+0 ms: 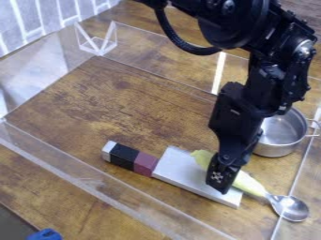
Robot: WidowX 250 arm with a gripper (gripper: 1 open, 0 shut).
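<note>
My black gripper [223, 172] is low over a toy cleaver [186, 169], whose white blade lies flat with its dark red and black handle to the left. A pale yellow-green elongated object [249, 185] lies on the blade, partly hidden under the gripper. The object's right end joins a metal spoon [290, 207] bowl, making it the spoon's handle. The fingertips are dark and close to the object; whether they touch it is unclear.
A steel pot [279, 139] stands behind the gripper at the right. Clear plastic walls border the wooden surface [94, 112], which is free at the left. A blue item [44, 234] is at bottom left.
</note>
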